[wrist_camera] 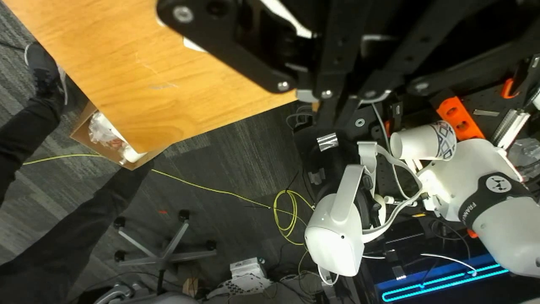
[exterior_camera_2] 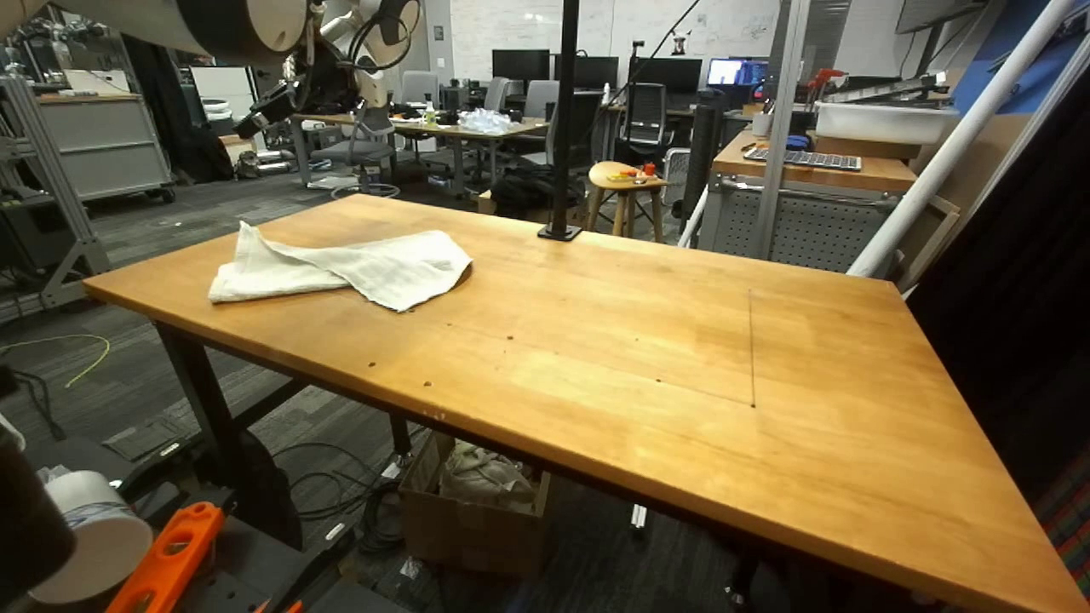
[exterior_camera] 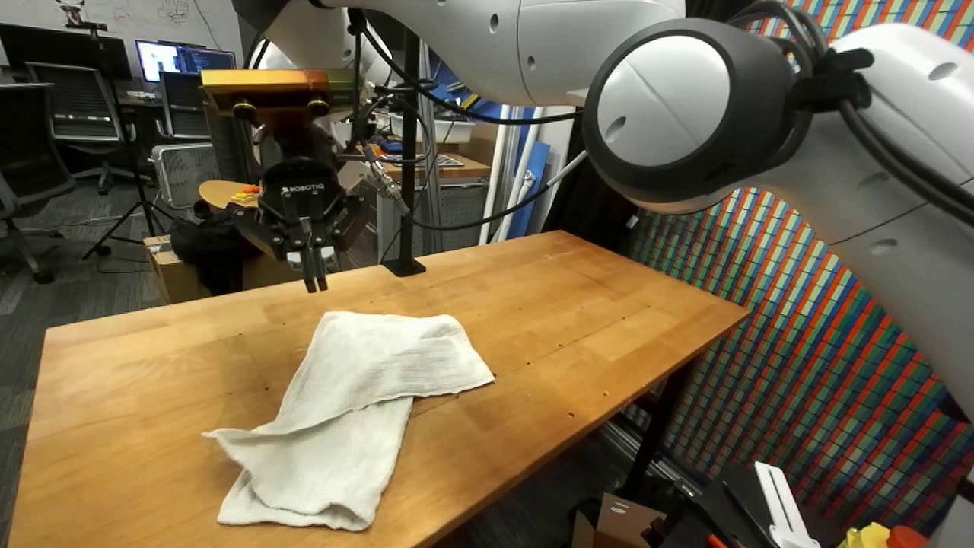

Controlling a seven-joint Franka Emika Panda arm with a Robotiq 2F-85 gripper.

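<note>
A white cloth (exterior_camera: 351, 393) lies loosely folded and rumpled on the wooden table (exterior_camera: 584, 301), one part overlapping another. From the other side, the same cloth (exterior_camera_2: 347, 267) is near the table's far left end. My gripper (exterior_camera: 316, 285) is above the table near its back edge, apart from the cloth, fingers pointing down and close together. No cloth shows between them. In the wrist view the dark gripper has its fingers nearly side by side, with only a narrow gap. A second outside view shows the gripper (exterior_camera_2: 264, 116) beyond the table, small and dark.
A black post (exterior_camera_2: 561, 133) rises from the table's back edge. Much of the table right of the cloth is bare. Below the table edge in the wrist view are a white headset (wrist_camera: 336, 233), a paper cup (wrist_camera: 422, 142) and a cardboard box (wrist_camera: 83, 126).
</note>
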